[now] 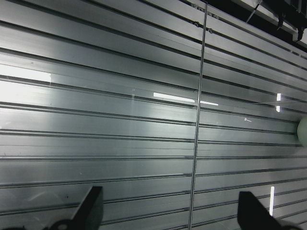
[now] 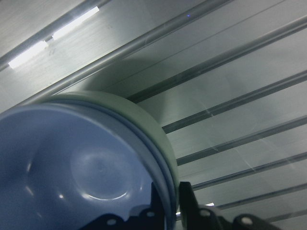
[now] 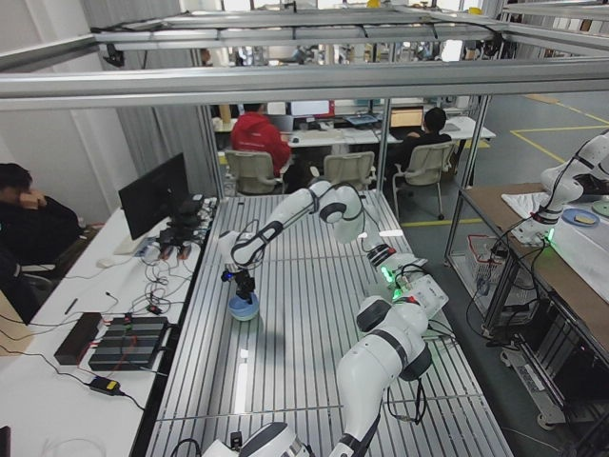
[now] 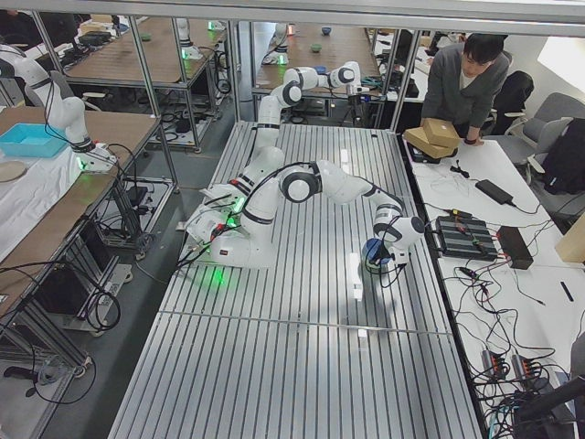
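Stacked bowls, blue (image 2: 91, 167) inside pale green (image 2: 120, 105), stand on the slatted metal table (image 3: 285, 352) at its left in the camera left view. My right gripper is at their rim, a finger on either side, close against it and apparently shut on it. In the camera left view it reaches down to the bowls (image 3: 244, 307) from above. My left gripper is over bare table, fingers wide apart with nothing between. The pale green bowl (image 1: 302, 132) is cut off at the right edge of the left wrist view.
Beside the table, a white desk (image 4: 484, 183) holds black boxes, cables and cardboard boxes, with a person leaning over it in the camera right view. Both arms occupy the middle and one side of the table. Its near part in the camera right view is clear.
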